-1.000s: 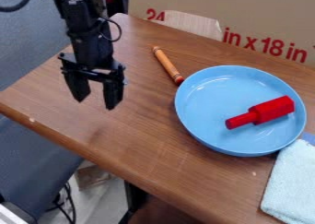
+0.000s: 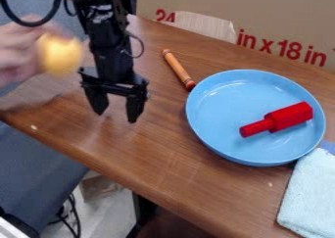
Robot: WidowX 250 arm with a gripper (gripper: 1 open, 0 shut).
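My black gripper (image 2: pixel 116 106) hangs over the left part of the wooden table, its fingers apart and nothing between them. A blurred hand holding a round yellow object (image 2: pixel 59 54) comes in from the left edge, beside the arm. A light blue plate (image 2: pixel 222 124) sits on the right, with a red cylindrical object (image 2: pixel 277 120) that has a narrower end lying on it. An orange crayon-like stick (image 2: pixel 179 70) lies between the arm and the plate.
A pale folded cloth (image 2: pixel 311 191) is at the front right corner. A cardboard box (image 2: pixel 257 17) stands behind the table. The wooden table (image 2: pixel 151 164) is bare in front of my gripper.
A hand with a yellow object has entered from the left. My gripper has shifted slightly to the right and down in view. The plate and the things on the table are unchanged.
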